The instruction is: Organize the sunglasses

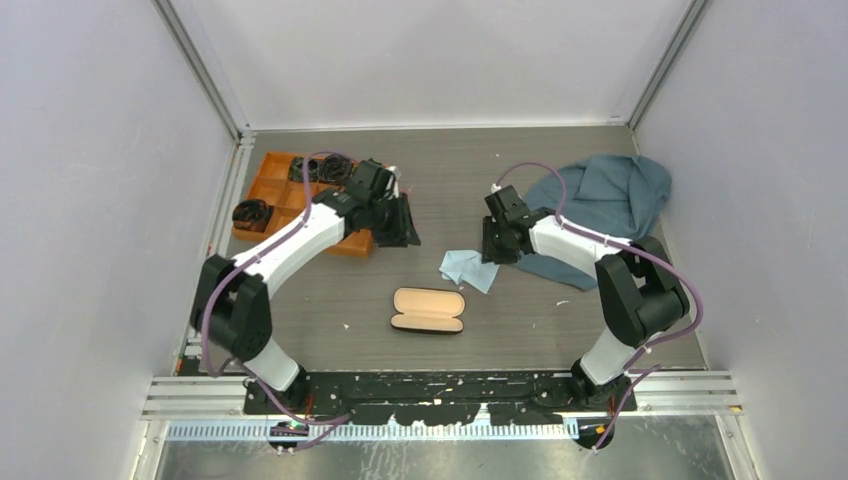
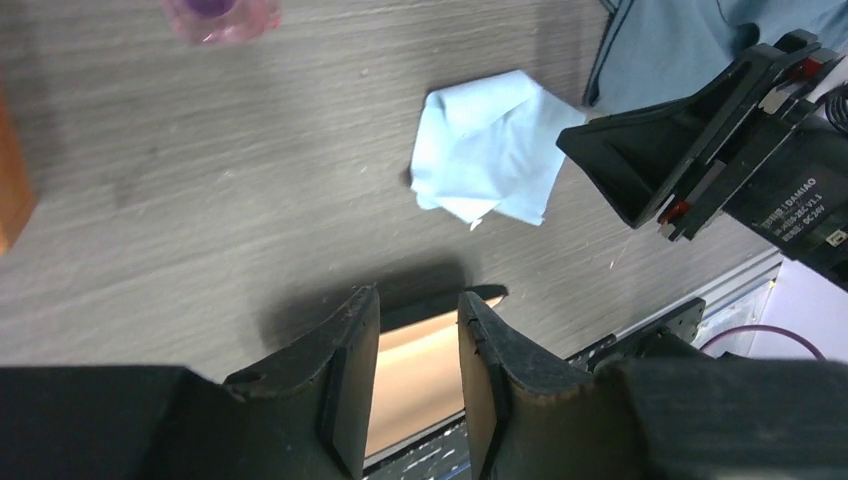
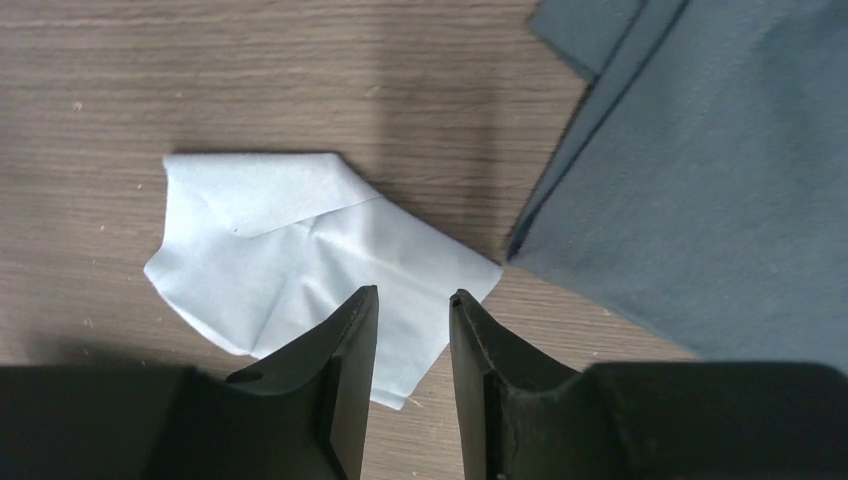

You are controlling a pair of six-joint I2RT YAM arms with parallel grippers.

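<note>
The pink sunglasses are cut off at the upper edge of the left wrist view; my left arm hides most of them from above. An open glasses case [image 1: 428, 302] with tan lining lies crosswise at the front middle. Behind and left of it is my left gripper [image 1: 399, 242], open and empty. My right gripper [image 1: 490, 258] is over the right part of a light blue cloth [image 3: 290, 250]. A gap shows between its fingers, with only cloth and table beyond.
An orange compartment box [image 1: 268, 188] holding dark rolled items stands at the back left, partly under my left arm. A large blue-grey cloth [image 1: 620, 195] covers the back right. Bare table lies at the back middle.
</note>
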